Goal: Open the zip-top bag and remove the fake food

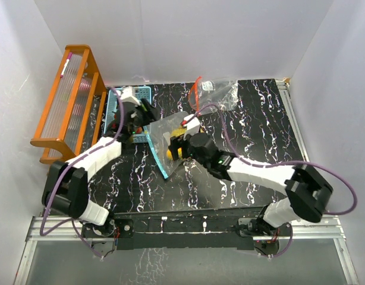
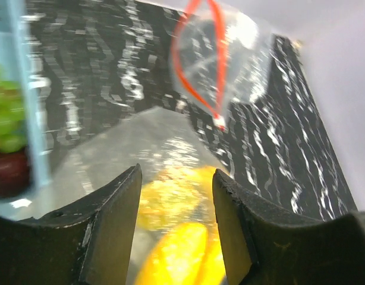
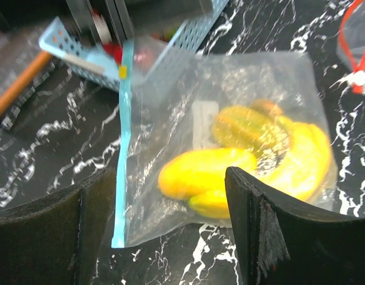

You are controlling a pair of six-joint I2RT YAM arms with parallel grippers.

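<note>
A clear zip top bag [image 3: 144, 160] with a pale blue zip strip [image 3: 124, 148] lies on the black marbled table. Yellow and orange fake food [image 3: 209, 172], banana-like in shape, shows through its plastic. My right gripper [image 1: 175, 145] is over the bag, its fingers [image 3: 93, 208] apart with nothing seen held. Near the zip's far end and the basket's edge is my left gripper [image 1: 151, 111], also open, the gap between its fingertips empty in the left wrist view. The right arm hides part of the bag from above.
A light blue basket [image 1: 144, 92] with fake fruit and vegetables stands at the back left, partly behind the left arm. Beside it is a wooden rack [image 1: 75, 101]. Another clear bag [image 1: 221, 95] with a red-orange zip lies at the back. The table's right side is clear.
</note>
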